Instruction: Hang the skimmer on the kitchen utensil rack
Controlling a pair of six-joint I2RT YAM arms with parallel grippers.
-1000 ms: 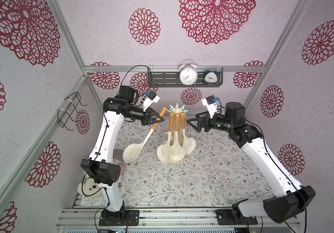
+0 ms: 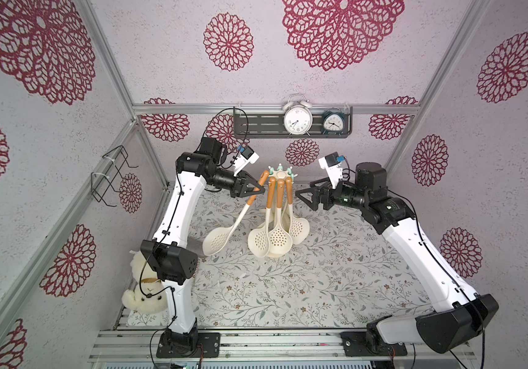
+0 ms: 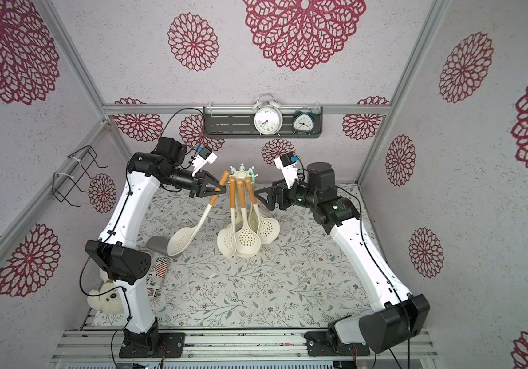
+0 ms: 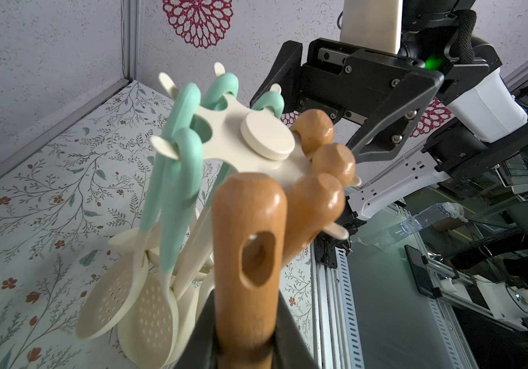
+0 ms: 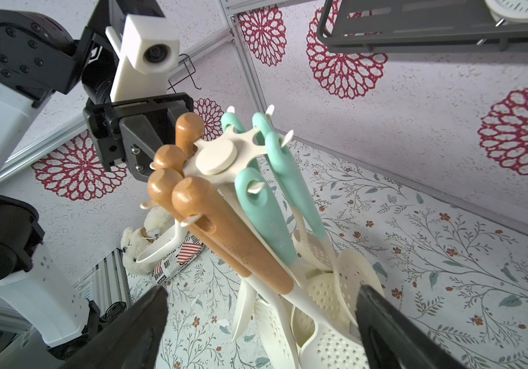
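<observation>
My left gripper (image 2: 259, 188) is shut on the orange-brown handle of a cream skimmer (image 2: 218, 241). The skimmer tilts, its perforated head hanging low to the left and its handle top close beside the rack. In the left wrist view the handle (image 4: 248, 246) rises between blurred fingers, its hang hole facing the camera, in front of the rack's cream hub (image 4: 267, 135). Several orange- and mint-handled utensils hang on the utensil rack (image 5: 216, 156). Across from them, my right gripper (image 2: 305, 200) stands open, nothing between its fingers; blurred fingertips (image 5: 393, 326) frame the utensils from below.
On the back wall, a dark shelf (image 2: 259, 124) bears two clocks. A wire rack (image 2: 107, 175) is fixed to the left wall. A plush toy (image 2: 147, 295) lies near the left arm's base, a grey cup (image 3: 157, 244) close by. The front table area is clear.
My left gripper and the skimmer have moved right, nearer the rack; the skimmer's head has followed to the right. The right arm and the hanging utensils look unmoved.
</observation>
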